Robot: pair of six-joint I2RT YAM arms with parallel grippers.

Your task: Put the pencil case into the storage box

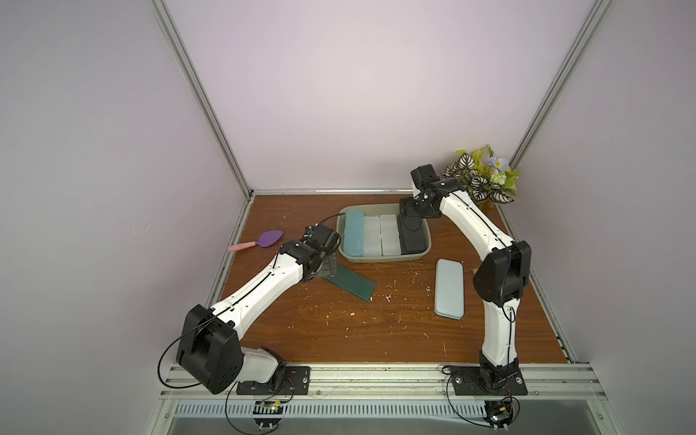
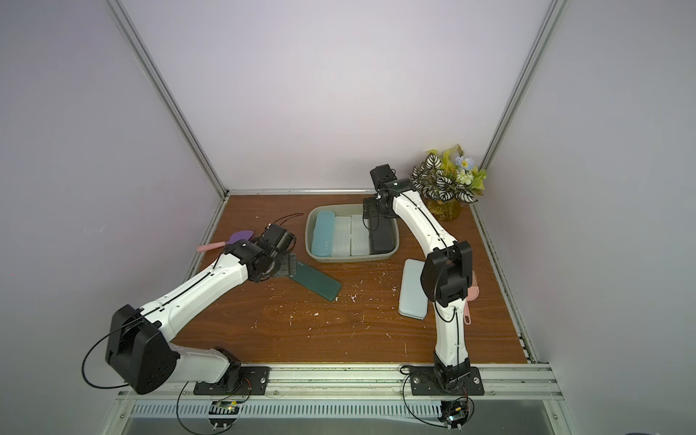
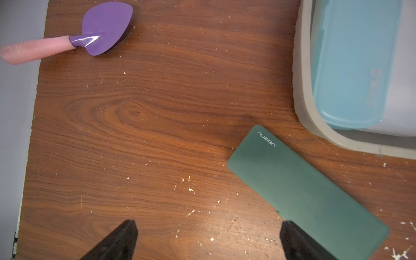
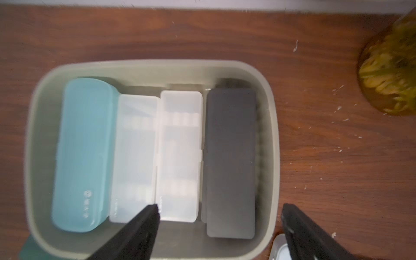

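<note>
The storage box (image 4: 270, 147) is a rounded, rectangular, pale grey-green bin at the back middle of the table. In the right wrist view it contains a light blue case (image 4: 84, 147), two whitish cases side by side, and a dark grey case (image 4: 230, 160) along the right wall. My right gripper hangs above it, open, nothing held between its fingers. To the left of the box, my left gripper is also open and empty, above the table near the green case (image 3: 307, 190). A pale blue-grey case (image 1: 449, 288) lies on the table at right.
A purple trowel (image 3: 108, 26) with a pink handle lies at the far left. The vase of flowers (image 1: 482, 177) fills the back right corner, close to the right arm. Something pink (image 2: 472, 293) lies behind that arm. The front middle is free, with pale specks.
</note>
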